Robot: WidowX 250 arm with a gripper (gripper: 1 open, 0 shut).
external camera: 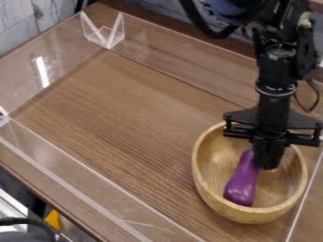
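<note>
A purple eggplant (241, 186) lies lengthwise in a tan bowl (210, 199) at the lower right of the camera view. The black gripper (265, 163) points down into the bowl, its tips over the eggplant's upper end, which they partly hide. The gripper looks shut; whether anything is between the tips cannot be made out.
The wooden floor of the tray (113, 113) is clear left of the bowl and behind it. A clear plastic holder (104, 28) stands at the back left. A black cable (32, 224) shows at the lower left edge.
</note>
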